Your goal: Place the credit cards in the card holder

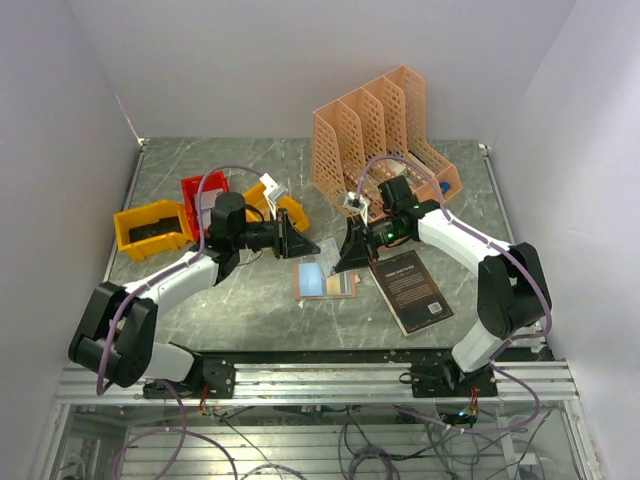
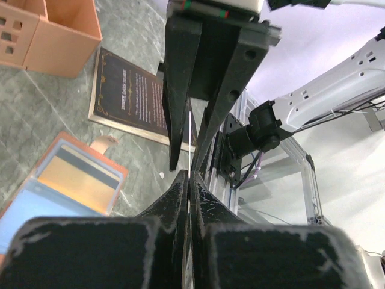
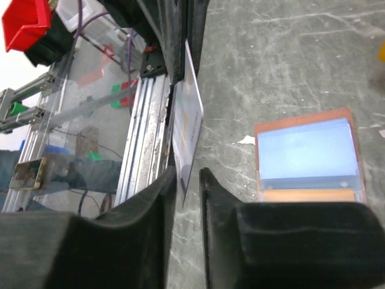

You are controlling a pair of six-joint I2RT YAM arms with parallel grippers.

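Above the table, a pale card [image 1: 328, 257] hangs between the two arms, upright and edge-on in the left wrist view. My left gripper is shut on one end of this card [image 3: 188, 117]. The right gripper stands partly open around the card's other end, which reaches between its fingers; a gap shows on one side. Below lies the open card holder [image 1: 355, 284], brown-edged, with a light blue panel [image 3: 307, 150] and a tan card [image 2: 78, 180] under clear pockets.
A black book [image 1: 411, 292] lies right of the holder. Behind the right arm stands a peach file rack [image 1: 345, 140]. Yellow [image 1: 152, 210] and red [image 1: 190, 188] bins sit at the left. The table in front of the holder is clear.
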